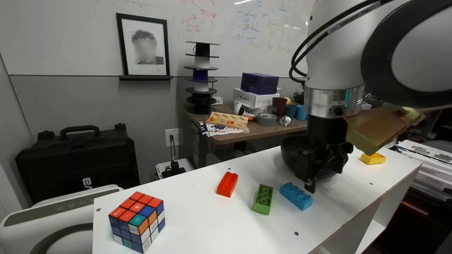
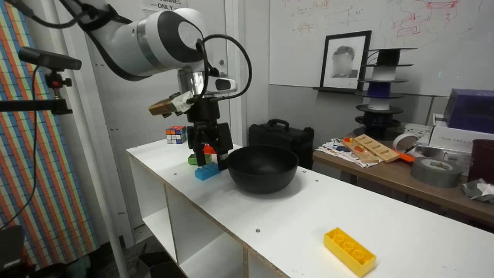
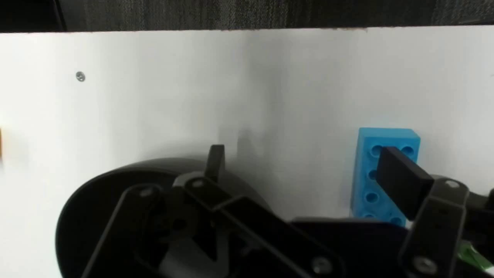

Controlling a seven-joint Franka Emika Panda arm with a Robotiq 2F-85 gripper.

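Above the white tabletop, my gripper [image 2: 211, 162] points down, its fingers spread wide and nothing held between them. In the wrist view one finger [image 3: 215, 162] overlaps the rim of the black bowl [image 3: 76, 222]; the other finger [image 3: 400, 178] covers part of the blue brick [image 3: 370, 197]. From exterior view 1, the blue brick [image 1: 296, 196] lies just left of the gripper, and the bowl [image 1: 292, 154] is partly hidden behind it. A green brick [image 1: 263, 199] and a red brick [image 1: 227, 184] lie farther left. The yellow brick [image 2: 349, 250] sits alone beyond the bowl.
A Rubik's cube [image 1: 137, 220] stands at the table's far left end in exterior view 1. The tabletop's raw edge [image 2: 203, 211] drops to open shelves. Bare surface stretches between the bowl and the yellow brick. A brown desk [image 2: 370, 172] with clutter stands behind.
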